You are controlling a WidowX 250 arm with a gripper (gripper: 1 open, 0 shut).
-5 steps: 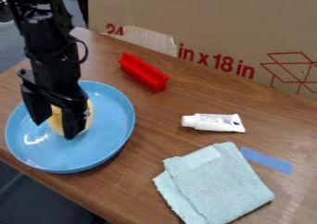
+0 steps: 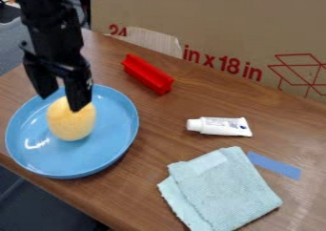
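Note:
A yellow round object (image 2: 71,122) rests on the blue plate (image 2: 36,149) at the left of the table. My black gripper (image 2: 61,90) hangs just above it, its fingers pointing down on either side of the object's upper part, apparently open; whether they touch it is hard to tell.
A red block (image 2: 147,73) lies behind, a white tube (image 2: 219,126) at centre right, and a folded pale cloth (image 2: 219,192) with a blue tape strip (image 2: 275,166) at front right. A cardboard box (image 2: 230,25) stands at the back. The table's left edge is near the plate.
My gripper has risen from low over the plate, uncovering more of the yellow object, which is still on the plate.

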